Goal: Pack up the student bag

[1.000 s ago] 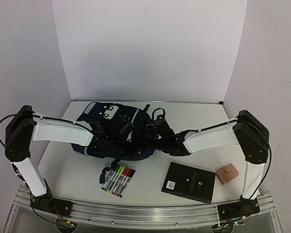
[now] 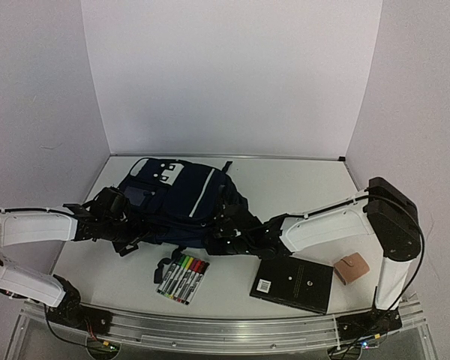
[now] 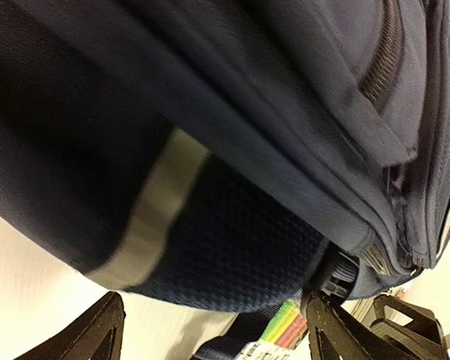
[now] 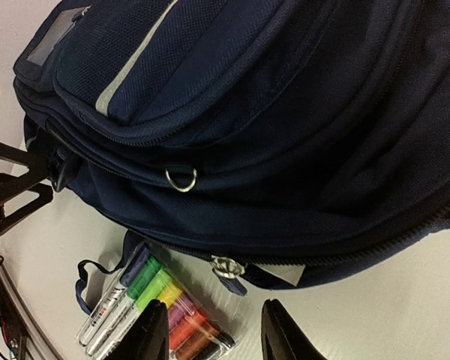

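The navy student bag lies on the table at the centre left, its near edge facing me. In the left wrist view my left gripper is open below the bag's mesh side pocket, its fingers apart with nothing between them. At the bag's near right part, my right gripper also stands open and empty. A zip pull hangs from the bag's lower edge, just beyond those fingers. In front of the bag lies a pack of coloured markers. To the right are a black book and a tan wallet.
A dark strap from the bag runs down beside the markers. Walls enclose the table at the back and both sides. Bare table shows at the back right and at the front left.
My left gripper has drawn back leftward along the bag. The right gripper came left and toward the front edge. Bag, markers, book and wallet stay about where they were.
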